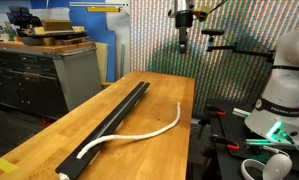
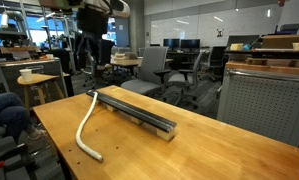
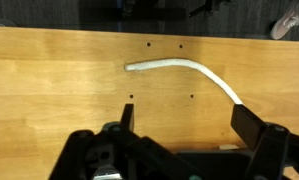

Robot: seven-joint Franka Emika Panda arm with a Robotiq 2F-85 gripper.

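A white rope-like strip (image 1: 139, 136) lies in a curve on the wooden table (image 1: 139, 157), one end free on bare wood. Towards its other end it reaches the near end of a long black bar (image 1: 107, 122). The second exterior view shows the same white strip (image 2: 80, 129) beside the bar (image 2: 139, 111). My gripper (image 1: 183, 50) hangs high above the table, well clear of the strip. In the wrist view the gripper is open, its fingers wide apart with only table between. Beyond them the strip (image 3: 207, 71) runs rightwards until the right finger hides it.
Wood beside the bar is mostly bare. A metal cabinet (image 1: 77, 75) with items on top stands behind the table. Chairs (image 2: 186, 80) and desks fill the background. White cup-like objects (image 1: 276, 166) sit near the arm's base, off the table.
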